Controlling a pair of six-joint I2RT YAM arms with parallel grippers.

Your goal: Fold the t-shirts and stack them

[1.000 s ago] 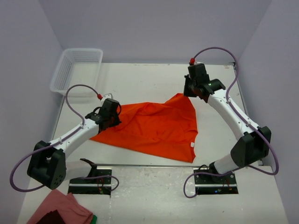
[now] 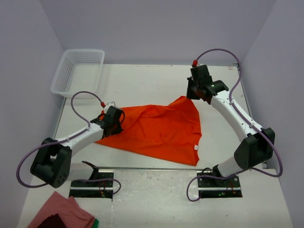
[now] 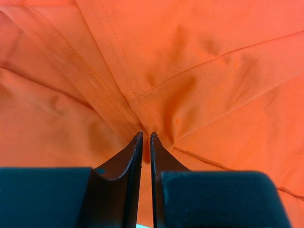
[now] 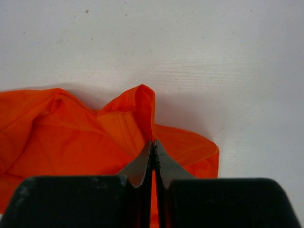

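An orange-red t-shirt (image 2: 164, 130) is spread over the table, wrinkled, with a small white tag (image 2: 195, 147) near its right side. Low over its left part is my left gripper (image 2: 119, 134); in the left wrist view a slim gap parts its fingertips, right at a crease of the shirt (image 3: 199, 85). Whether cloth sits between them is hard to make out. My right gripper is shut on the shirt (image 4: 126, 126) at its far right corner, where the fabric rises in a peak to the fingertips.
A white plastic basket (image 2: 57, 76) stands at the back left. Off the table's front left, a folded reddish cloth (image 2: 61, 213) lies with something dark on it. Bare table (image 2: 142, 83) stretches behind the shirt.
My left arm shifted a little right, its gripper still over the shirt's left part. The right arm and the shirt look nearly unchanged.
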